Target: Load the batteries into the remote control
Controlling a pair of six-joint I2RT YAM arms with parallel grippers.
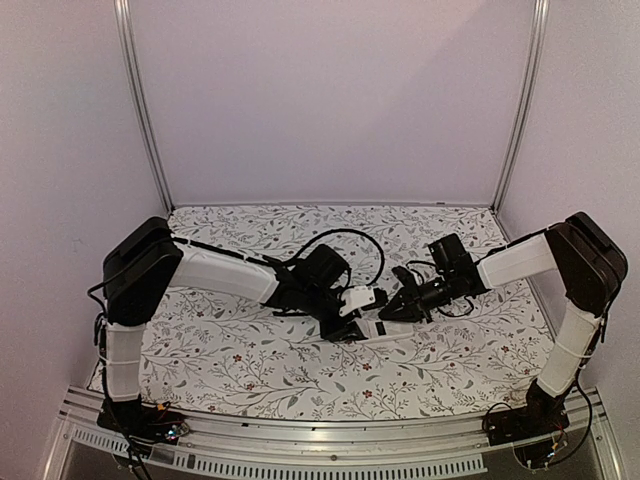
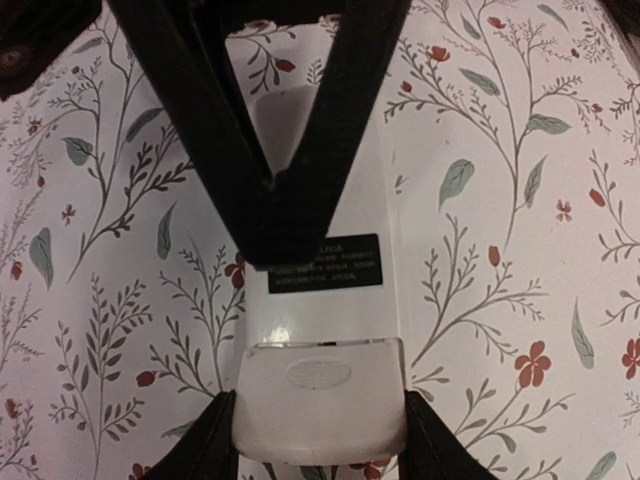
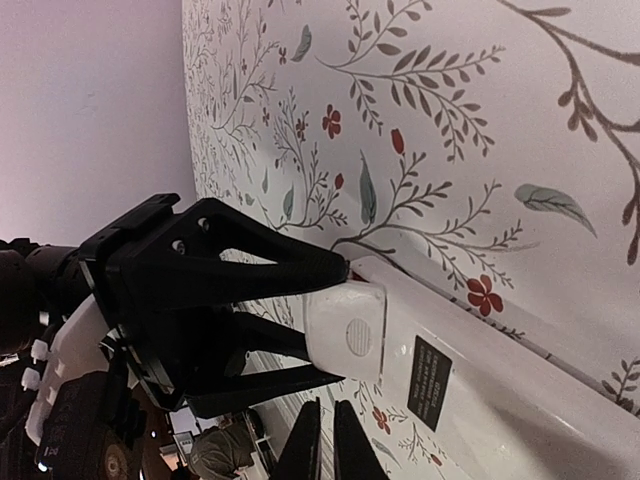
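The white remote (image 1: 390, 330) lies back up on the patterned table, a dark label (image 2: 325, 275) on it. My left gripper is shut on the remote's end, where the white battery cover sits; the right wrist view shows this cover (image 3: 345, 330) between the left fingers. My right gripper (image 1: 390, 312) is over the remote, beyond the label, its shut fingertips (image 2: 290, 235) close to the back surface, with nothing seen between them. No batteries can be made out.
The table (image 1: 240, 370) is clear in front and behind the arms. Pale walls stand at the back and both sides, and a metal rail (image 1: 330, 430) runs along the front edge.
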